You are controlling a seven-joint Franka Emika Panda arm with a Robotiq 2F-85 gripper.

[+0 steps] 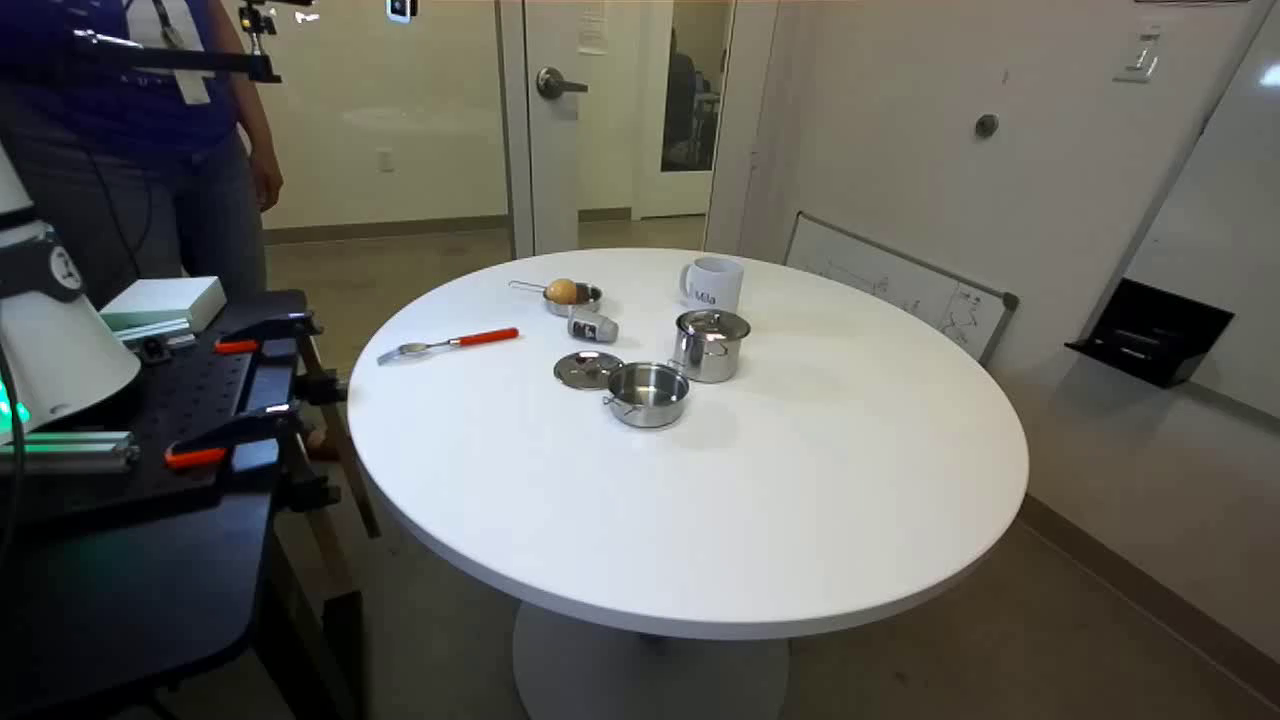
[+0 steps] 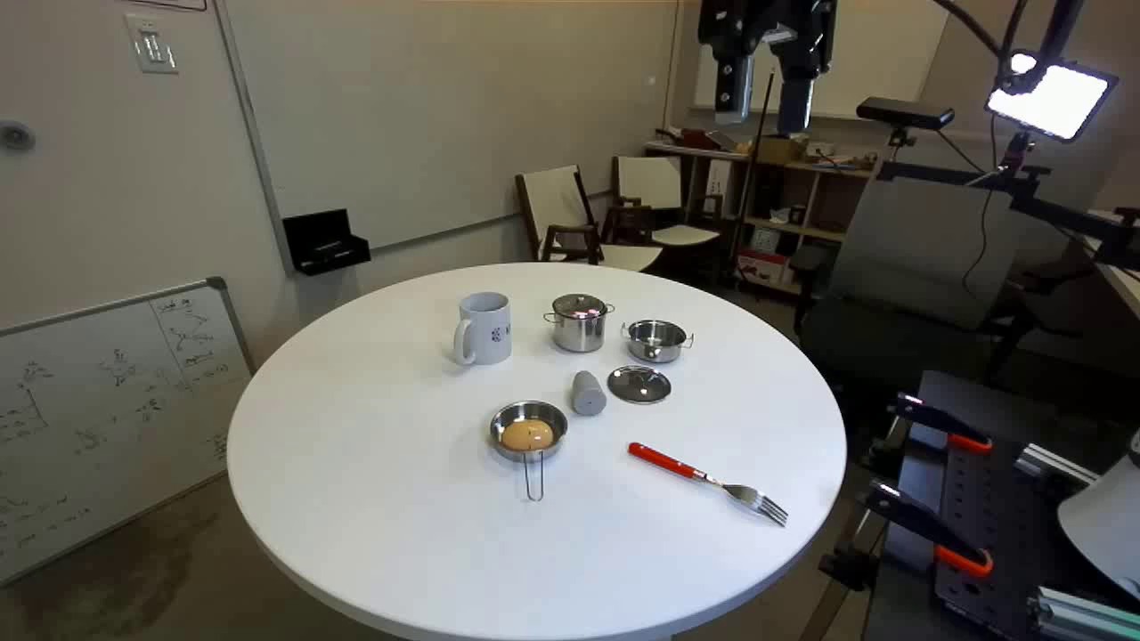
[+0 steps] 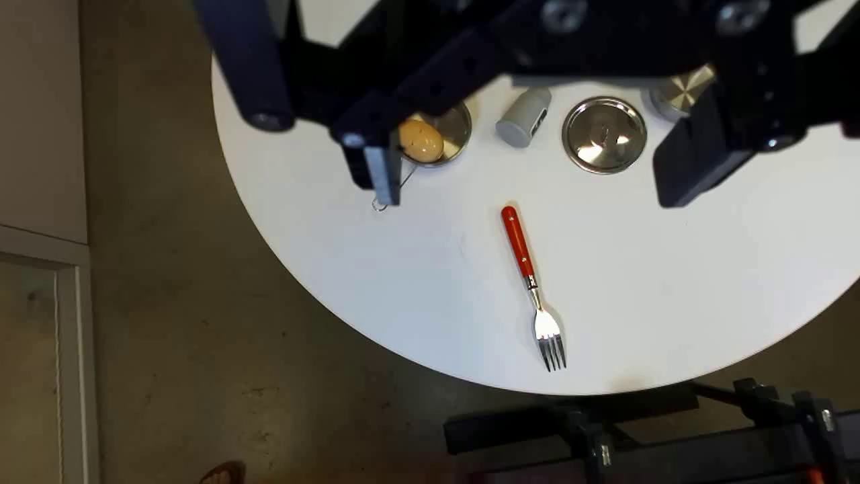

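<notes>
High above the table hangs my gripper (image 2: 765, 112), open and empty, its two fingers wide apart in the wrist view. Below it on the white round table (image 2: 353, 513) lies a fork (image 3: 525, 274) with a red handle. A small steel pan (image 2: 499, 436) with a wire handle holds a brown egg-like object (image 2: 528, 434). Beside it a grey shaker-like cylinder (image 2: 588, 394) lies on its side. Close by are a loose steel lid (image 2: 640, 385), an uncovered steel pot (image 2: 656, 341), a taller lidded pot (image 2: 579, 324) and a white mug (image 2: 487, 328).
The near part of the table in exterior view 1 is bare. A dark stand (image 1: 90, 540) with orange-tipped clamps (image 1: 198, 457) borders the table edge on the robot's side. A person (image 1: 132, 156) stands behind that stand.
</notes>
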